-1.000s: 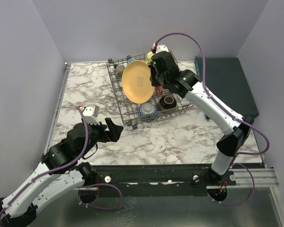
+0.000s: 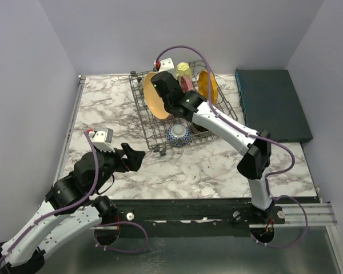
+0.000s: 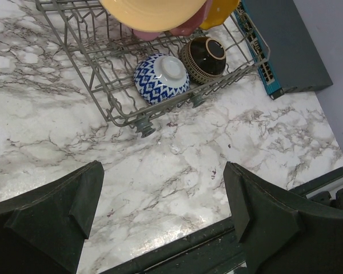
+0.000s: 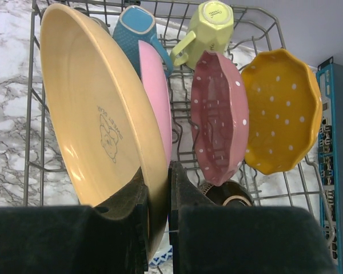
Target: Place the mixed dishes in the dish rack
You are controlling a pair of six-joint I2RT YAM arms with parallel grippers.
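Note:
In the right wrist view a pale yellow plate [image 4: 91, 114] is held on edge, tilted, above the wire dish rack [image 2: 151, 128] by my right gripper. My right gripper has its fingers on either side of the plate's near rim, close together; they press on it. Just right of this plate stands a pink plate [image 4: 154, 91]. Farther right are a dotted pink dish [image 4: 220, 117] and an orange dotted dish [image 4: 283, 111]. A blue patterned bowl [image 3: 162, 77] and a dark bowl [image 3: 203, 59] lie bottom up at the rack's front. My left gripper is open and empty, over the counter.
A blue mug [image 4: 134, 28] and a yellow-green mug [image 4: 211, 25] sit at the rack's back. Right of the rack lies a dark flat box [image 2: 274, 105]. The marble counter [image 2: 217, 171] is clear in front and to the left.
The right gripper has moved left across the rack with the yellow plate, which has turned from facing the camera to steeper on edge. The left arm has barely moved.

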